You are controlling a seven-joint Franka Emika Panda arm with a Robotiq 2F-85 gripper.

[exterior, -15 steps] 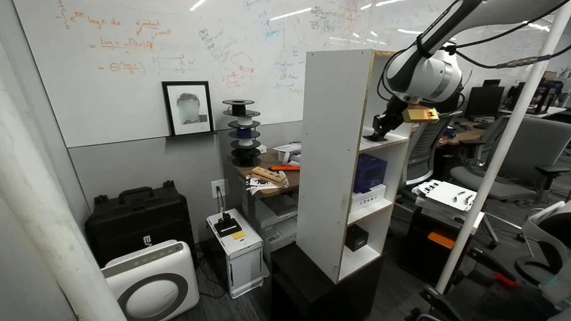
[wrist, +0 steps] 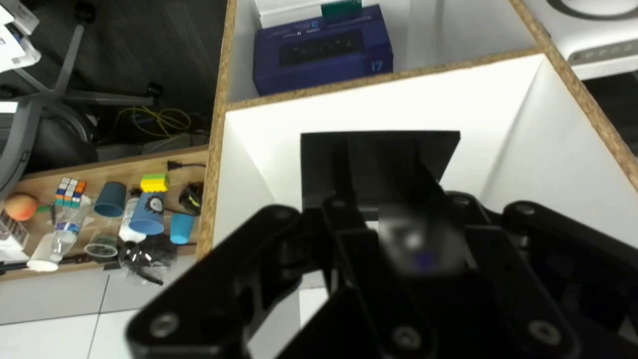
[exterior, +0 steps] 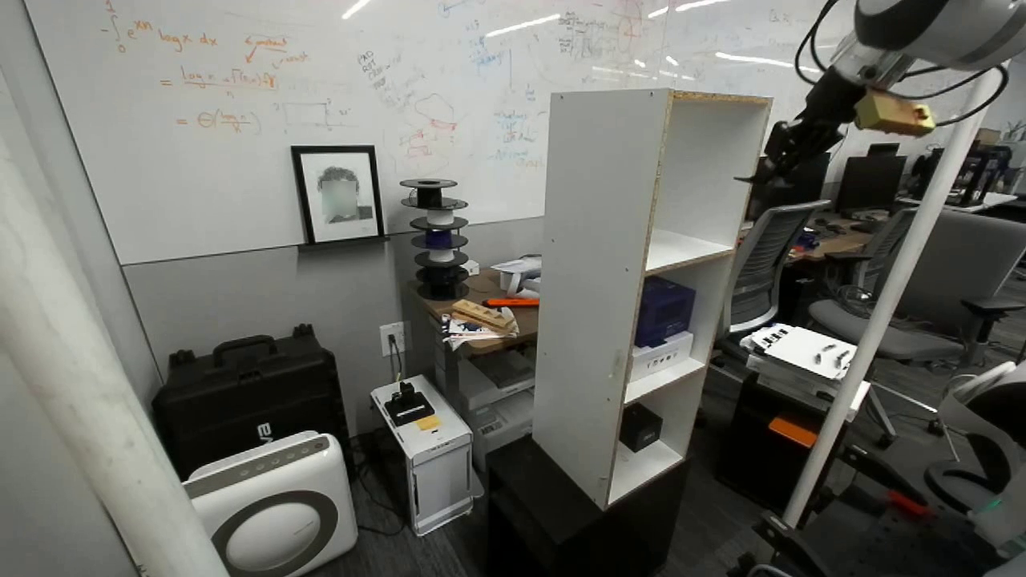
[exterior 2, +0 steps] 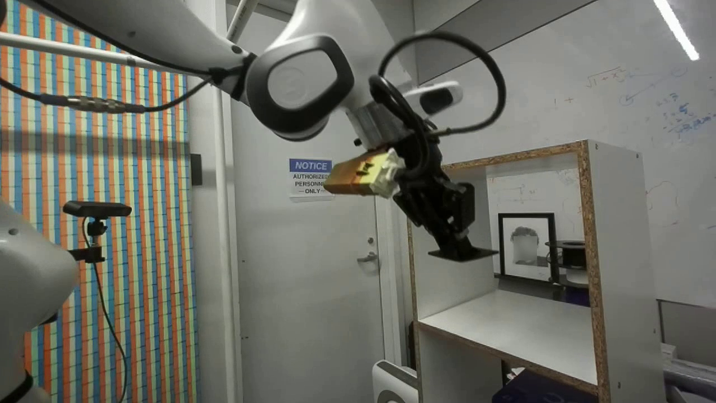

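Observation:
My gripper (exterior 2: pixel 459 240) is shut on a thin, flat black piece (exterior 2: pixel 477 254). In the wrist view this black piece (wrist: pixel 377 167) shows as a dark, roughly square panel past the fingertips, against the white of the shelf (wrist: pixel 472 89). In exterior view 1 the gripper (exterior: pixel 772 165) hangs in the air at the right edge of the white shelf unit (exterior: pixel 603 288), level with its top compartment. No object shows in the visible part of that compartment. The fingers' exact hold on the piece is blurred.
Below the top compartment sits a dark blue box (exterior: pixel 664 309) on a white box (exterior: pixel 664 354); a small black box (exterior: pixel 640 426) is lower down. A wooden desk (wrist: pixel 36 179) with cups and bottles shows beside the shelf. An office chair (exterior: pixel 772 260) stands to its right.
In exterior view 1 the arm has moved up and to the right, away from the top compartment's floor. The black piece has travelled with the gripper.

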